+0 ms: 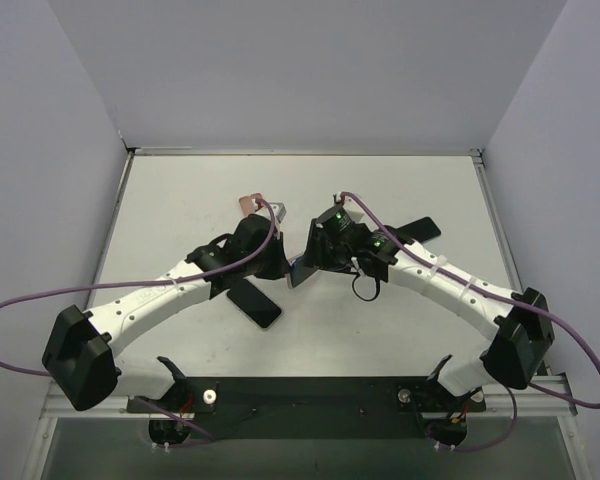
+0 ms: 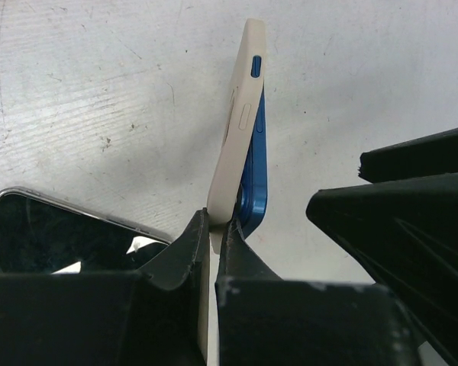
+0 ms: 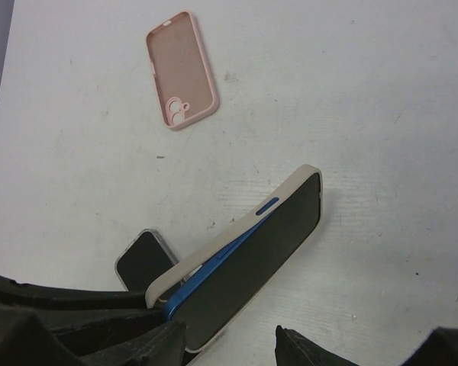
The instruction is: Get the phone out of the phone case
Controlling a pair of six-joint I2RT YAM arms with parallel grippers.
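Note:
A cream phone case (image 2: 233, 149) holds a blue phone (image 2: 252, 171) with a dark screen (image 3: 256, 267), lifted partly out at one end and tilted on edge. My left gripper is shut on the case's end, seen in the left wrist view. My right gripper stands part open just beside the phone, its fingertips apart at the bottom of the right wrist view; in the top view it is right of the left one.
A pink empty case (image 3: 179, 69) lies at the back. A dark phone (image 1: 255, 303) lies below the left gripper, another (image 1: 420, 228) at the right. The front middle of the table is clear.

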